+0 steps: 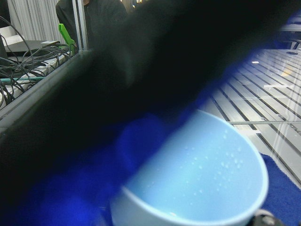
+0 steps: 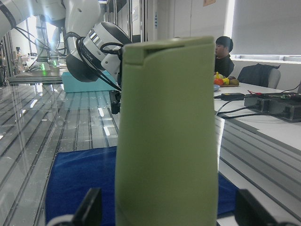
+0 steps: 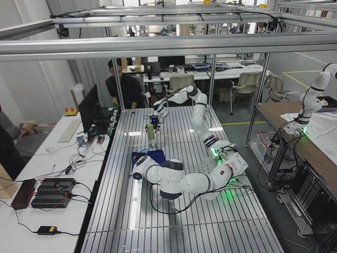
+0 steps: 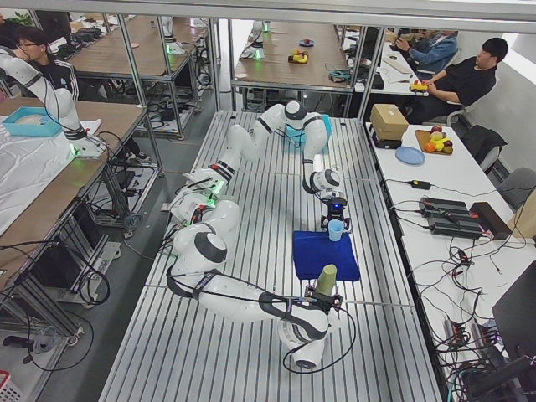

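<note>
A light blue cup [image 4: 335,229] with droplets inside [image 1: 211,174] is at my left gripper [image 4: 335,219], over the dark blue cloth [image 4: 306,251]; whether the fingers grip it is unclear, as a dark blurred shape covers much of the left wrist view. A tall green bottle [image 2: 164,132] stands close in front of my right gripper, whose fingers sit low on either side. The bottle also shows in the camera right view [image 4: 325,278]. In the right wrist view the right fingers look apart from the bottle.
A teal bin [image 4: 295,138] sits at the far end of the slatted metal table [image 4: 243,352]. A side desk holds a blue plate [image 4: 409,156], fruit, a box and electronics with cables. The table's middle around the cloth is mostly clear.
</note>
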